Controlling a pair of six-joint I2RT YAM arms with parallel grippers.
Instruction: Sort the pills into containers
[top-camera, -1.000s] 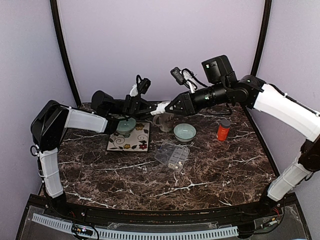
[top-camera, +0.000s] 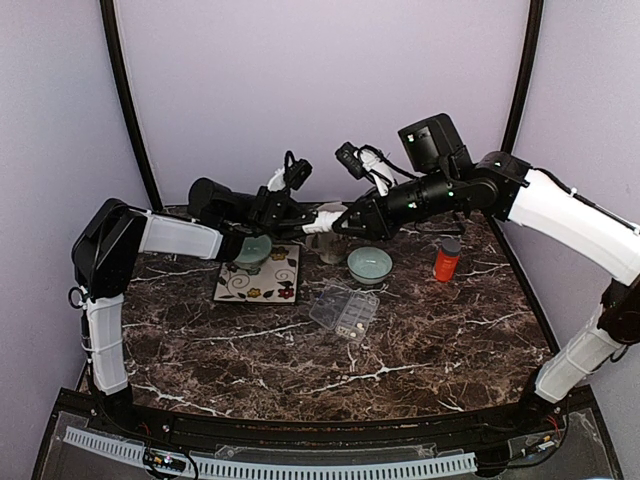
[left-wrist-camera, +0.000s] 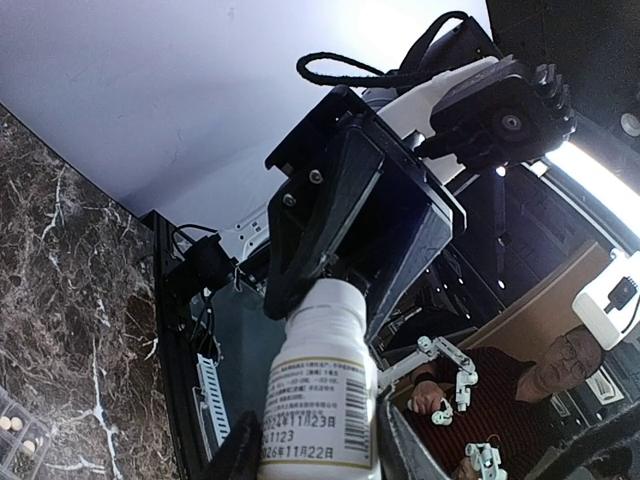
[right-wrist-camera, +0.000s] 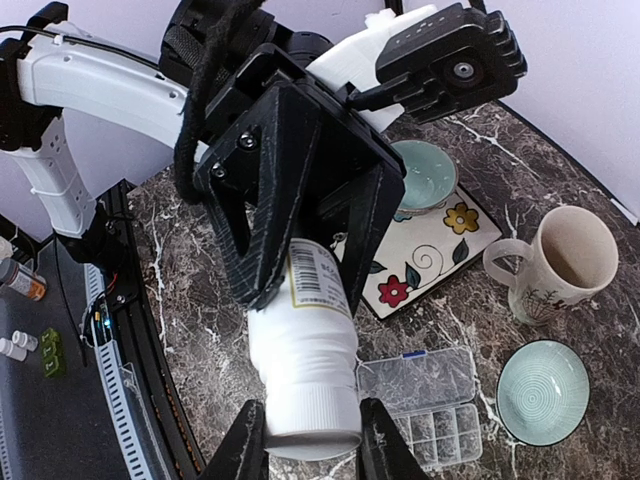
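Note:
A white pill bottle (top-camera: 327, 220) with a printed label is held level in the air between both grippers, above the back of the table. My left gripper (top-camera: 309, 223) is shut around its labelled body (left-wrist-camera: 318, 405). From the other side, my right gripper is shut on the white cap (right-wrist-camera: 313, 415), which sits on the bottle. Below lies a clear pill organizer (top-camera: 344, 309) with its lid open; several pale pills (left-wrist-camera: 15, 430) rest in compartments at one end. The bottle's contents cannot be seen.
A pale green bowl (top-camera: 370, 264) and a mug (right-wrist-camera: 562, 265) stand behind the organizer. Another bowl (right-wrist-camera: 425, 175) sits on a flowered tile (top-camera: 256, 285) at the left. A red-orange bottle (top-camera: 447, 260) stands at the right. The front of the marble table (top-camera: 300, 375) is bare.
Both grippers have shifted slightly to the right and tilted a little, with the white bottle still between them. Objects on the table have stayed put.

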